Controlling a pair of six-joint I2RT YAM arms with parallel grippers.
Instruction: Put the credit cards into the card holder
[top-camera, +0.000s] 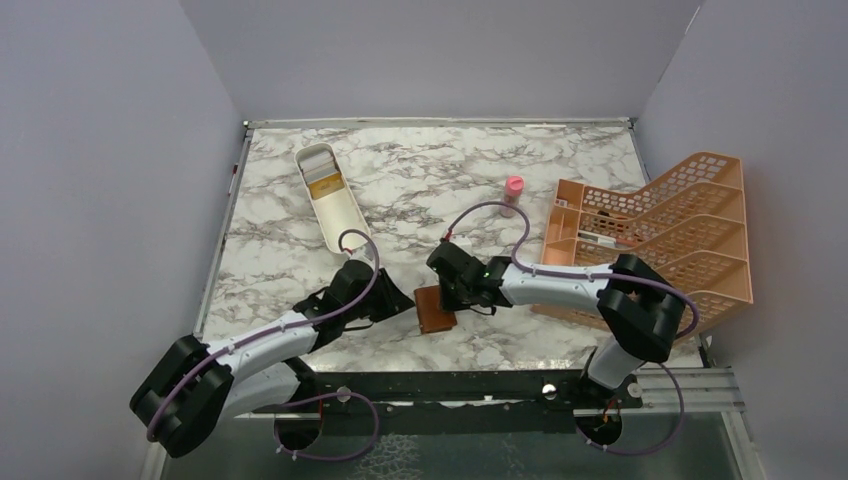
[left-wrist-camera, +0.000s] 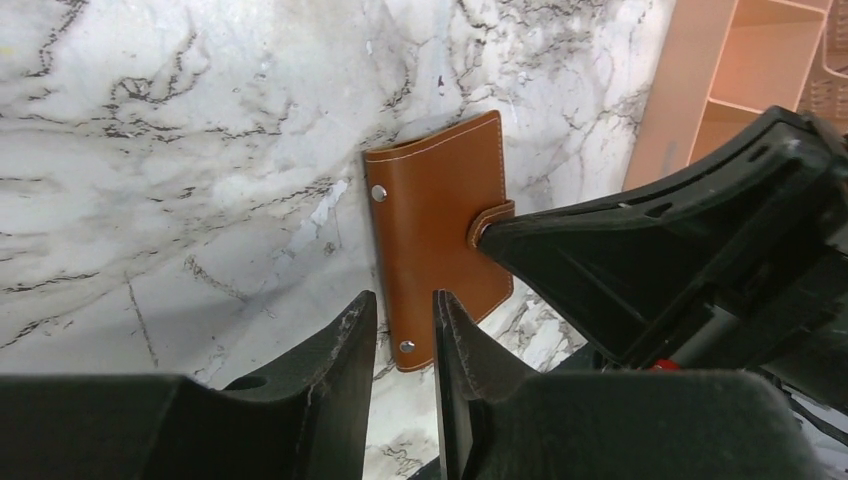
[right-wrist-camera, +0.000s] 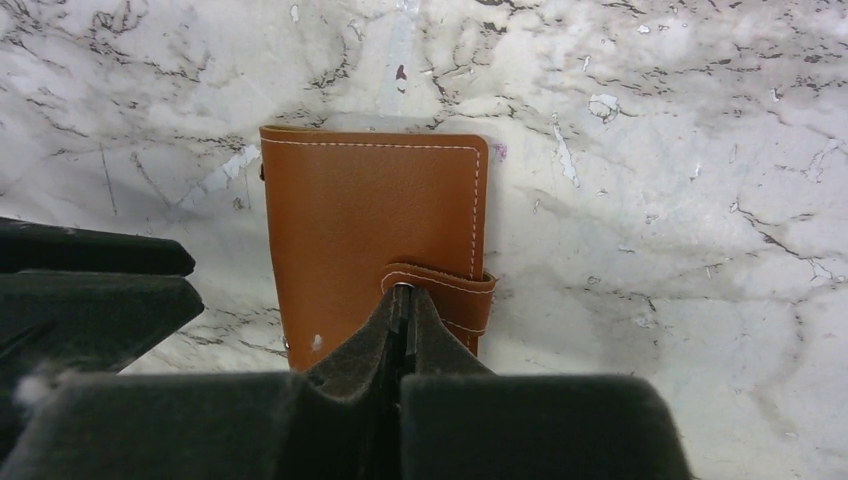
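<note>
The brown leather card holder (top-camera: 435, 312) lies closed on the marble table near the front middle, its strap (right-wrist-camera: 455, 285) folded over one edge and fastened. My right gripper is shut, its tips resting at the strap with nothing seen between them. To the holder's left, my left gripper is part open and empty, the holder showing beyond its fingers. In the top view, cards (top-camera: 324, 185) lie in the far end of a long cream tray (top-camera: 341, 218) at the back left; one is yellowish.
An orange rack of slanted compartments (top-camera: 650, 230) stands along the right side. A pink-capped bottle (top-camera: 513, 188) is behind the right arm. The table's back middle is clear.
</note>
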